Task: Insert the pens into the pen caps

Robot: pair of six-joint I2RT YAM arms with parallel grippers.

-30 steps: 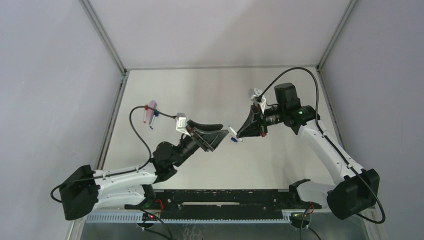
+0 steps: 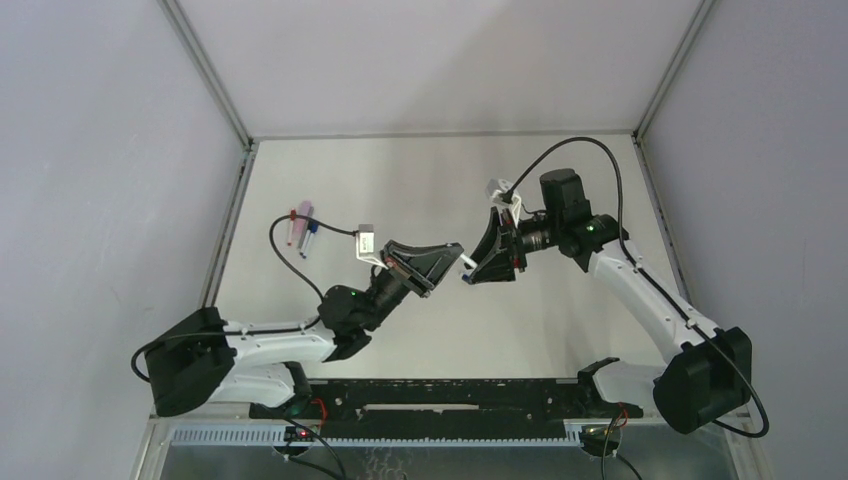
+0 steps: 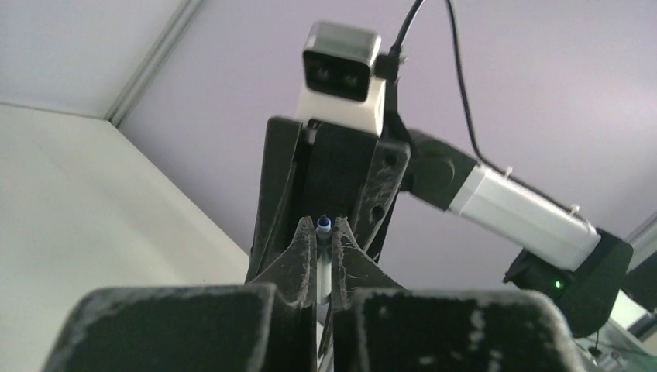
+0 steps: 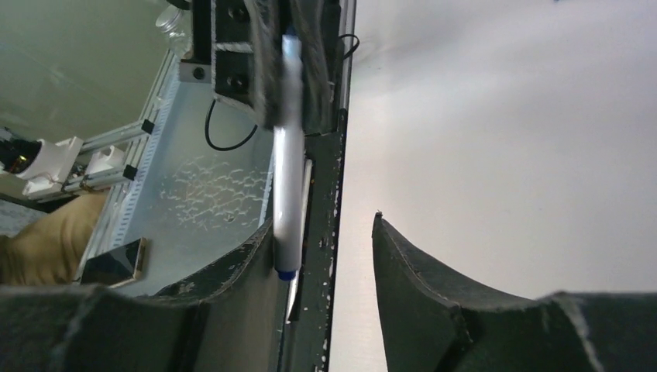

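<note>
A white pen (image 2: 467, 262) with blue ends is held by my left gripper (image 2: 450, 258), which is shut on it at mid-table; in the left wrist view the pen (image 3: 324, 263) stands between the fingertips. My right gripper is open just beside it; in the right wrist view the pen (image 4: 288, 194) extends down by one of its fingertips. Several markers (image 2: 309, 236) with red and blue caps lie at the left of the table, near a pink item (image 2: 302, 210).
The white table (image 2: 420, 180) is clear at the back and front middle. Walls close it in at the back and sides. A dark rail (image 2: 520, 400) runs along the front edge.
My left gripper has moved from about a second ago and shut on the pen, which was held at the right gripper. The right gripper has shifted slightly left and now stands open.
</note>
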